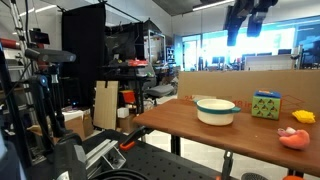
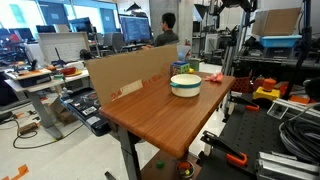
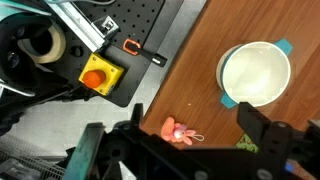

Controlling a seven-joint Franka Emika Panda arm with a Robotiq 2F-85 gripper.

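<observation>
A white pot with teal handles [image 1: 216, 112] rests on the brown wooden table [image 1: 180, 121]; its pale open top [image 3: 257, 75] shows at the right of the wrist view. High above the table hangs my gripper [image 1: 243, 34], open, with its dark fingers apart and nothing between them. On the table's right side stand a green block [image 1: 265, 108] with something blue [image 1: 268, 94] on top. A pink toy [image 3: 177, 132] lies close to the table's edge, and a yellow object [image 1: 303, 117] sits farther back. My fingers [image 3: 255, 120] partly cover the lower wrist view.
A tan board [image 2: 135, 75] stands along the table's back edge. Beside the table, a dark cart [image 3: 130, 50] carries tools and a yellow box with an orange button [image 3: 97, 76]. Much of the table [image 2: 172, 122] in front of the pot is bare.
</observation>
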